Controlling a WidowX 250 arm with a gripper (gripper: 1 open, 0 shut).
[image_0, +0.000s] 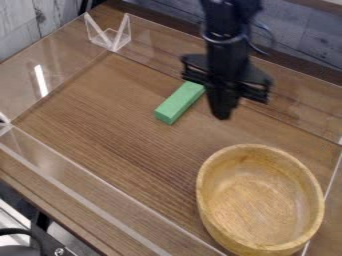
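My gripper (235, 100) hangs over the upper middle of the table (100, 155), dark, its fingers pointing down and looking shut, with nothing seen between them. Just left of it lies a green block (178, 102). A yellow oval bowl (258, 196) sits at the lower right, below the gripper.
A clear plastic corner piece stands at the back left. The left and middle of the wooden table are otherwise clear. Dark cables show at the lower left edge.
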